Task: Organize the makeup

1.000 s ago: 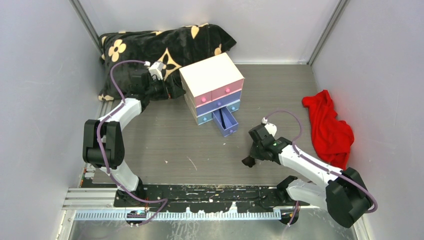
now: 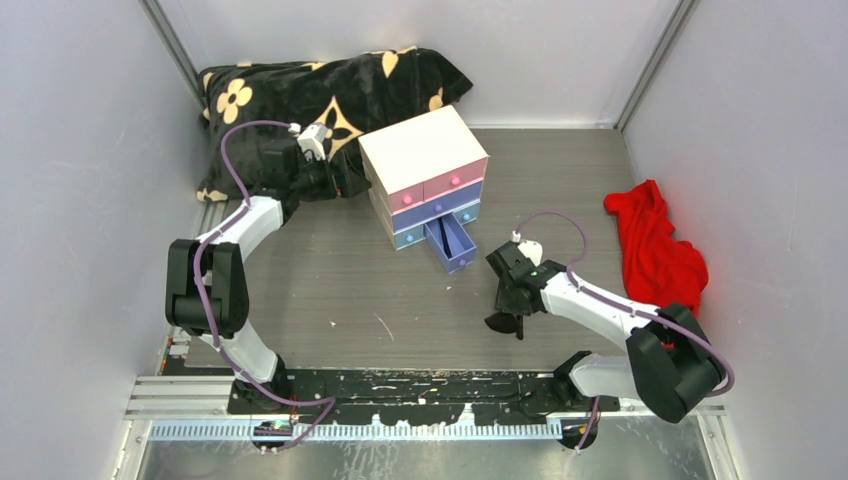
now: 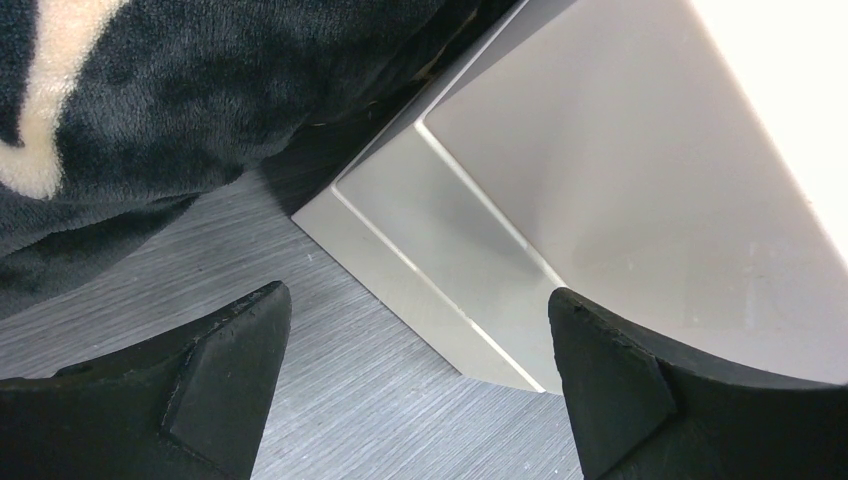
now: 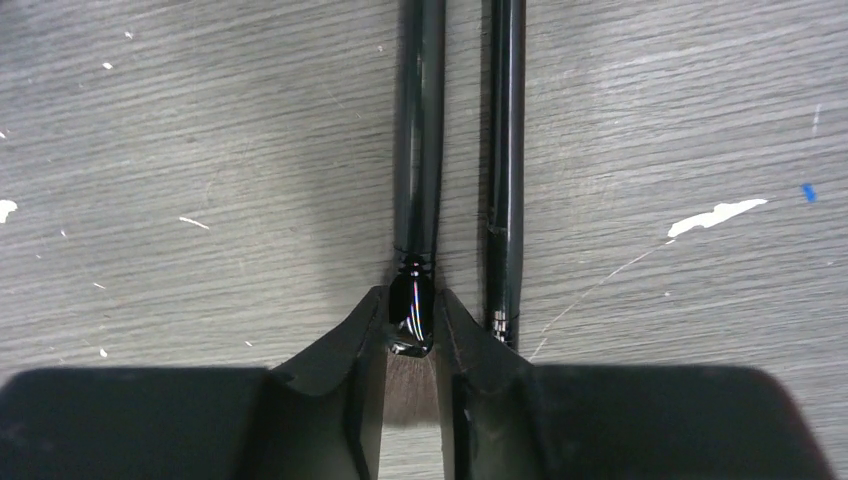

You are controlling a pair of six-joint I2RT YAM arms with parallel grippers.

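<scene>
A black makeup brush and a slim black stick lie side by side on the table; in the right wrist view the brush [image 4: 415, 170] has its ferrule between my right gripper's [image 4: 413, 300] close fingertips, and the stick [image 4: 504, 160] lies just right of it. Whether the fingers press on it is unclear. The small drawer unit [image 2: 424, 150] has its lower middle drawer [image 2: 459, 250] pulled out, with a dark slim item inside. My left gripper [image 2: 350, 178] stands open at the unit's left side; in the left wrist view nothing is between its fingers.
A black patterned blanket [image 2: 260, 90] lies along the back left, near the unit. A crumpled red cloth [image 2: 655, 250] lies at the right edge. The front left and centre of the table are clear.
My right gripper has shifted slightly left over the brush and stick, and more of the dark brush head shows beneath it. The left arm and drawer unit are unchanged.
</scene>
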